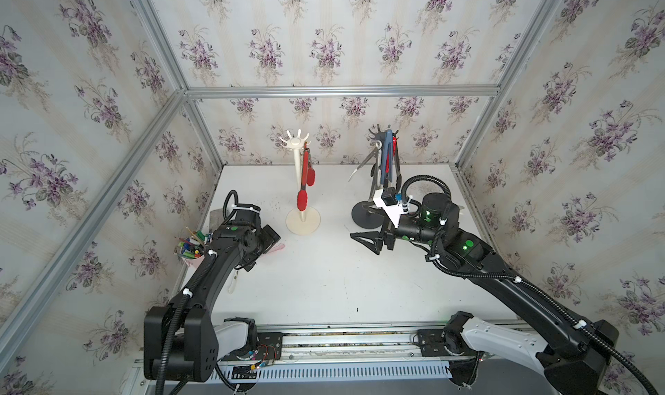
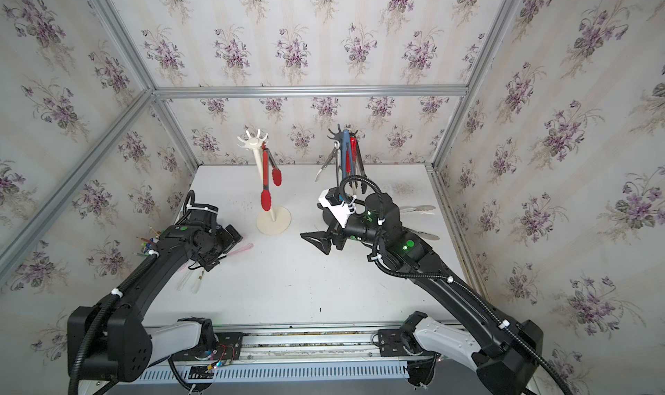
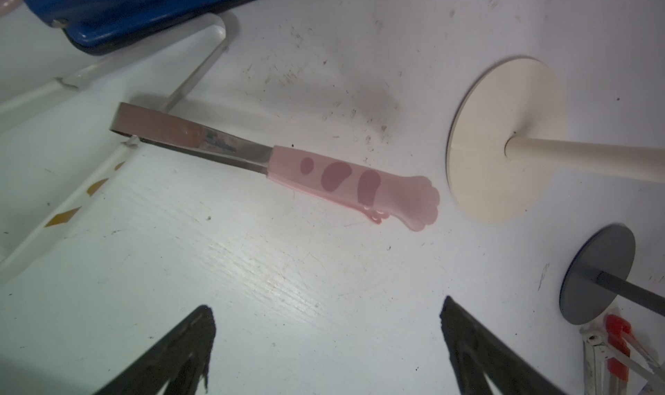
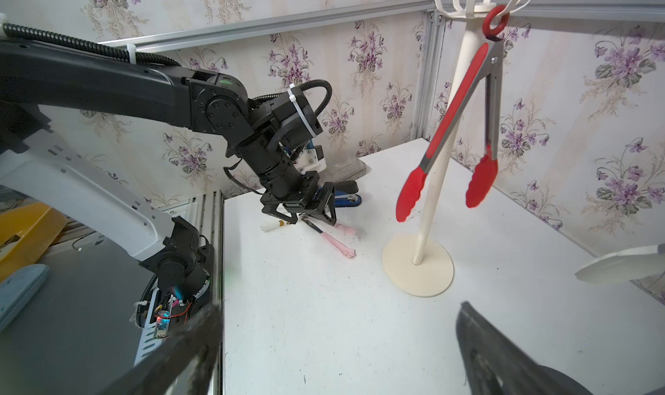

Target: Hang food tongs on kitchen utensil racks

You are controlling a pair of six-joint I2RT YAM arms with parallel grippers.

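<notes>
Red-and-black food tongs (image 4: 446, 128) hang by their red loop from a hook of the cream utensil rack (image 4: 433, 218). The dark rack (image 1: 366, 215) holds several utensils with blue, red and grey parts. Pink-handled tongs (image 3: 353, 187) lie on the table left of the cream rack's base, their metal bend pointing away from it. My left gripper is open above the table beside these pink tongs, with nothing between its fingers. In front of the dark rack my right gripper (image 2: 327, 240) stands open and empty.
A pen cup (image 1: 193, 247) stands at the table's left edge. Near the pink tongs lie a blue-and-black object (image 3: 159, 14) and white utensils (image 3: 69, 187). Flat utensils (image 2: 419, 209) rest at the right. The front middle of the table is clear.
</notes>
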